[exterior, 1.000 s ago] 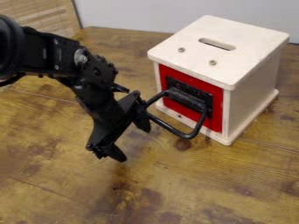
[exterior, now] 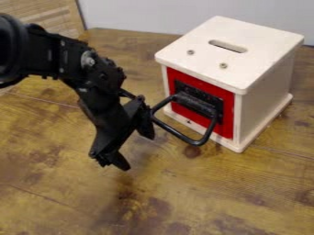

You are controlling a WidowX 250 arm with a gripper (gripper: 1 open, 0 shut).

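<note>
A white wooden box point(exterior: 263, 92) with a slot in its top stands at the right, its red front point(exterior: 178, 75) facing left toward the arm. A black hinged piece with a U-shaped handle point(exterior: 196, 140) sticks out from that front. My black gripper point(exterior: 131, 145) is low over the floor, left of the handle, its upper finger close by the handle's left end. Whether it touches the handle, and how far its fingers are apart, is hard to tell against the dark parts.
The wooden surface point(exterior: 157, 202) is clear in front and around the arm. A lighter panel lies at the upper left.
The gripper has shifted very slightly since a second ago; the box and handle look unchanged.
</note>
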